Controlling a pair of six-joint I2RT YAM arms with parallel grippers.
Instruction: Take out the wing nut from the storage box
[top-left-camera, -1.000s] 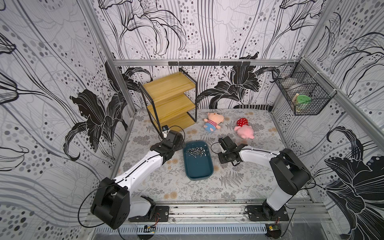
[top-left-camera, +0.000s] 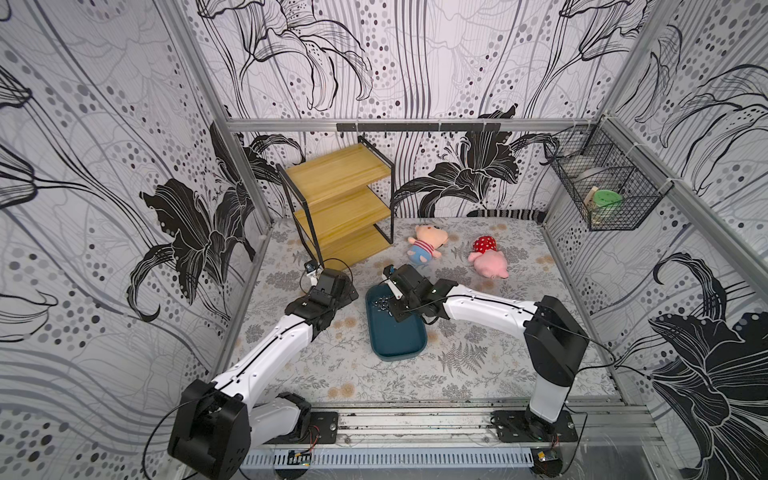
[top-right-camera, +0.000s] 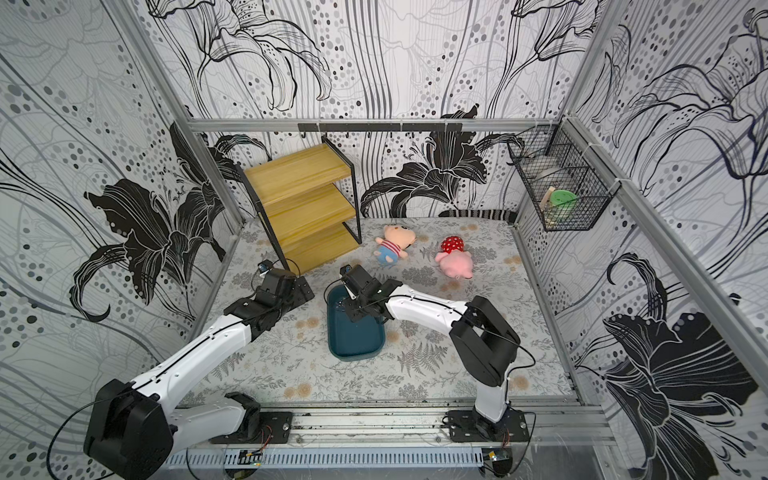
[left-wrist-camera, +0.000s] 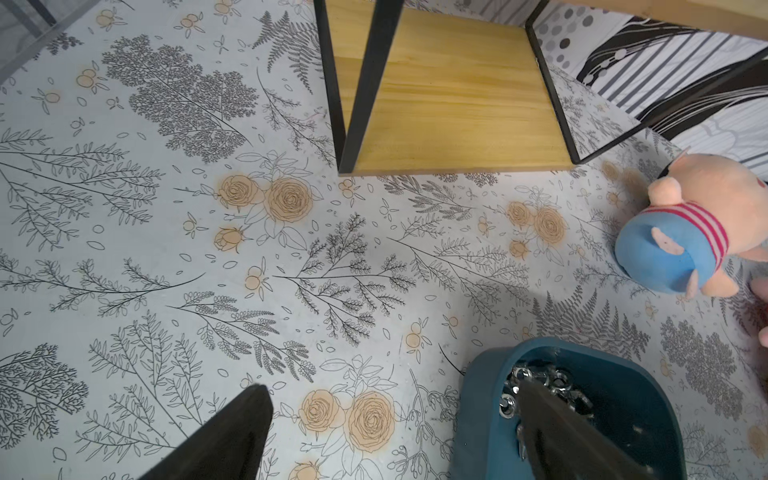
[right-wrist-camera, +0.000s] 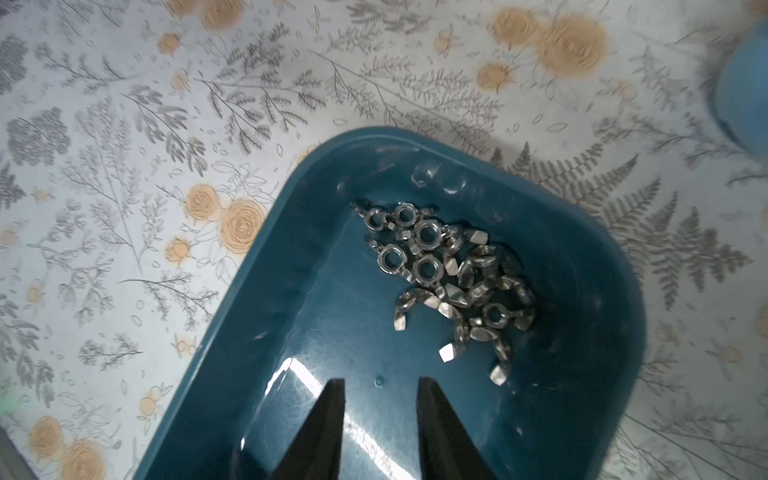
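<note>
A teal storage box (top-left-camera: 397, 340) sits mid-table, with a pile of steel wing nuts (right-wrist-camera: 448, 280) at its far end. My right gripper is over the box, its fingers apart with nothing between them, pointing at bare box floor just short of the pile. My left gripper hovers left of the box above the table; its two dark fingers stand wide apart with only table between them.
A three-tier wooden shelf (top-left-camera: 336, 172) stands at the back left. A blue-trousered plush toy (top-left-camera: 427, 244) and a pink plush toy (top-left-camera: 489, 260) lie behind the box. A wire basket (top-left-camera: 608, 216) hangs on the right wall.
My right arm came over the box from its right side. My left arm moved a little to the left, away from the box.
</note>
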